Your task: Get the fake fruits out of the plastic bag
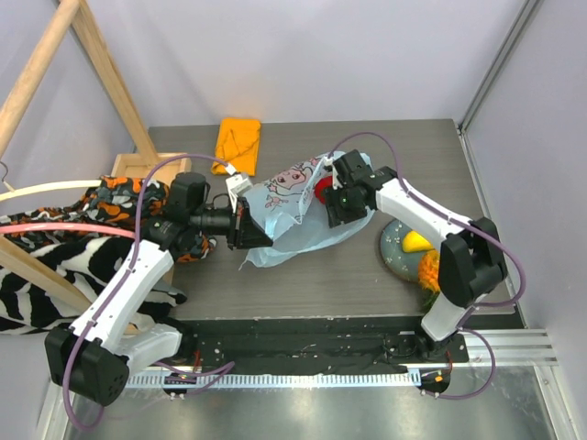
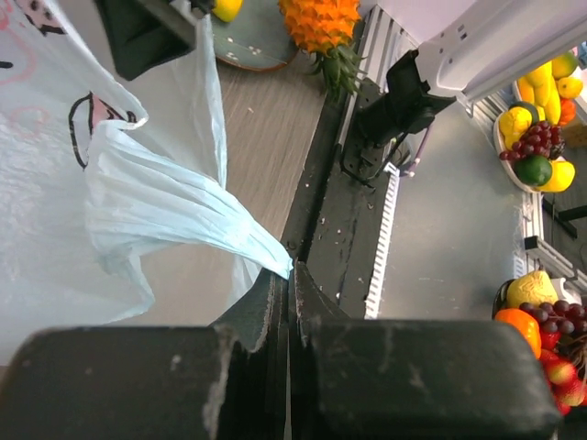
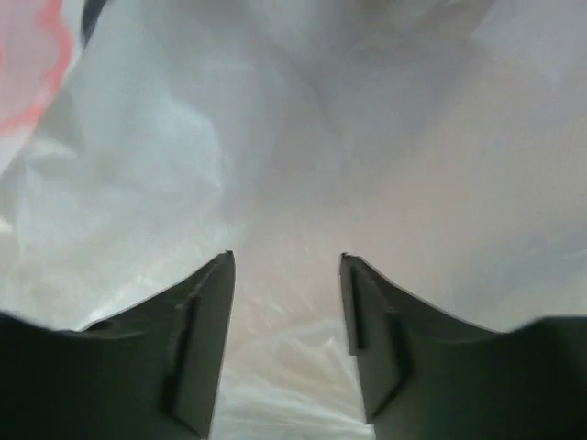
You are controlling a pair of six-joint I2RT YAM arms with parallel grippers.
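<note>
The pale blue plastic bag (image 1: 307,236) lies open in the middle of the table, its mouth toward the front right. In the left wrist view, my left gripper is shut on a gathered edge of the bag (image 2: 197,206). At the bag's right side my right gripper (image 1: 337,209) reaches in. Its fingers (image 3: 213,312) stand part open in the right wrist view, only bag film (image 3: 284,211) showing between them. A red fruit (image 1: 323,189) shows inside the bag beside that gripper, partly hidden by it.
A round grey plate (image 1: 396,255) at the right holds a yellow fruit (image 1: 416,242). An orange pineapple (image 1: 429,270) is at its edge, near my right arm. An orange cloth (image 1: 238,145) lies at the back. The front of the table is clear.
</note>
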